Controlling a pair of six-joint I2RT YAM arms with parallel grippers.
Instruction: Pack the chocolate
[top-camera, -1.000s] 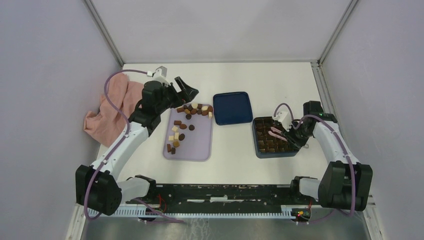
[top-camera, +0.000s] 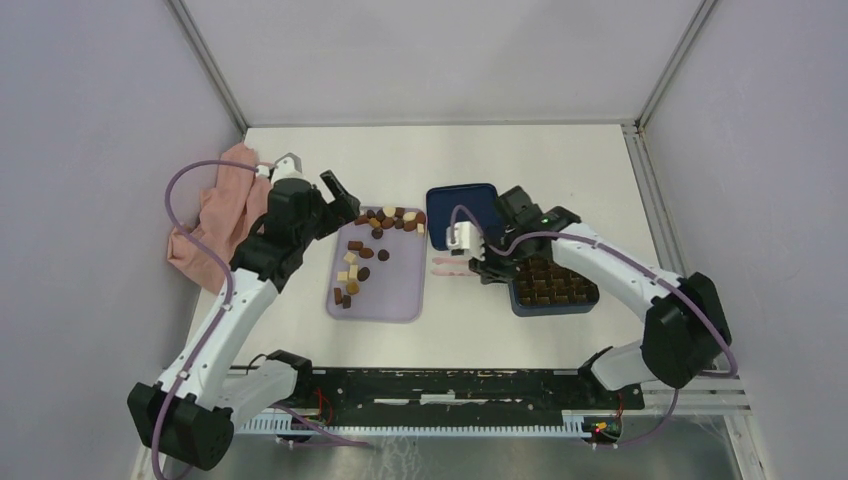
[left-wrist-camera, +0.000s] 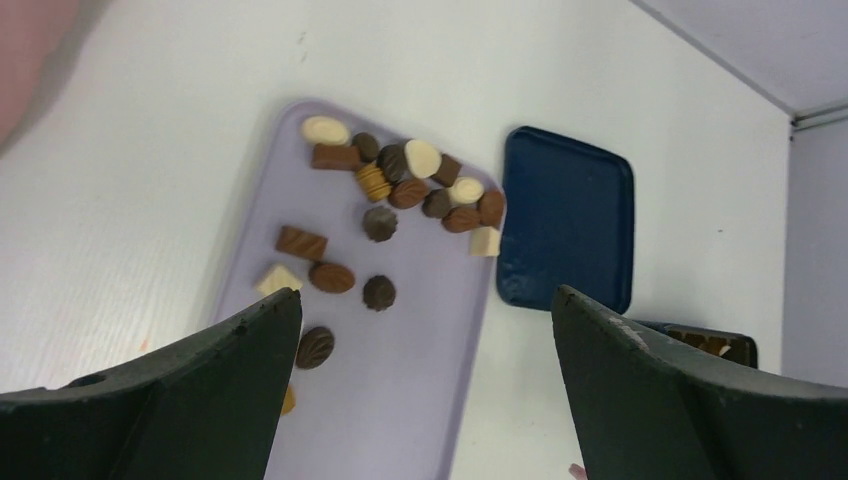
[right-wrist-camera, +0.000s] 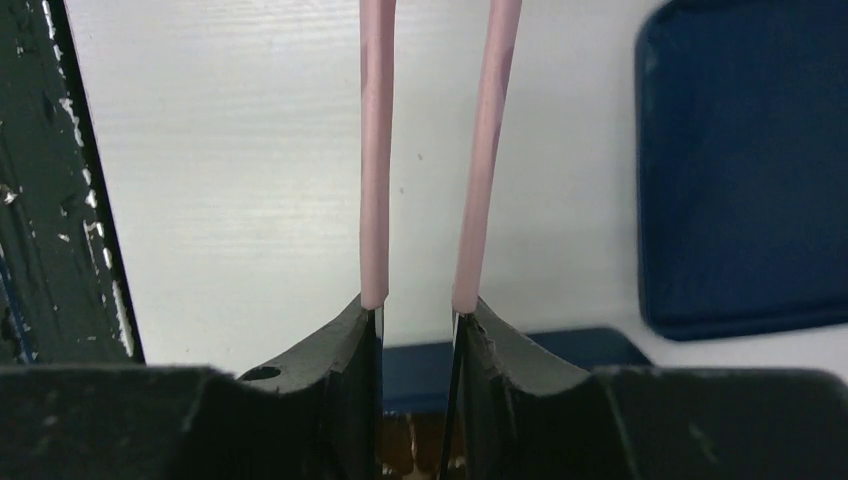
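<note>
Assorted chocolates lie on a lilac tray (top-camera: 400, 283) left of centre in the top view; several fill its back edge, others sit down its left side. My left gripper (top-camera: 345, 205) hangs open above the tray's back-left corner, and its wrist view shows nothing between the wide black fingers. A dark blue box with brown divided cells (top-camera: 545, 290) stands at the right, partly covered by my right arm. My right gripper (top-camera: 440, 267), with long pink fingers (right-wrist-camera: 374, 150), is over bare table between tray and box. Its fingers are apart and empty.
A dark blue lid (top-camera: 460, 205) lies flat behind the right gripper, empty inside. A pink cloth (top-camera: 215, 225) is crumpled at the left table edge. White table stays clear at the back and along the front.
My right gripper has left the divided box, rising and moving left towards the tray. The left gripper has drawn back a little to the left. The chocolates stay where they were.
</note>
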